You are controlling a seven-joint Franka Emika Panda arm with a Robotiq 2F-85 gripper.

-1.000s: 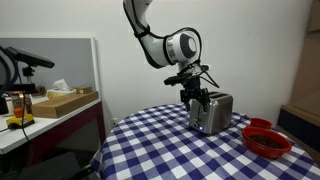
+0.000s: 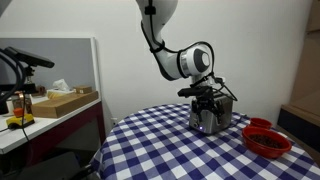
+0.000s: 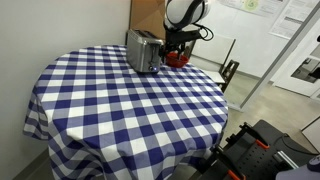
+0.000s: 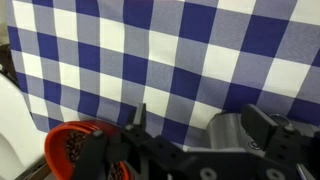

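A silver toaster (image 2: 207, 121) stands on the blue-and-white checked tablecloth, and it also shows in the second exterior view, the toaster (image 3: 144, 52) being near the far edge. My gripper (image 2: 204, 102) hangs over and in front of it, pointing down. In the wrist view the gripper's (image 4: 200, 122) dark fingers are spread wide, with cloth and the toaster's metal end visible between the tips. The toaster's metal end (image 4: 232, 132) lies below the right finger. Red bowls (image 2: 265, 141) stand beside the toaster; one bowl (image 4: 75, 150) holding dark bits shows at the lower left of the wrist view.
The checked tablecloth (image 3: 110, 105) is clear across most of the table. A side table (image 2: 60, 118) with a cardboard box (image 2: 65, 104) stands off to the left. A chair (image 3: 222, 72) is behind the table.
The arm has moved to the right in the first exterior view, bringing the gripper farther across the toaster. Toaster and bowls appear unmoved.
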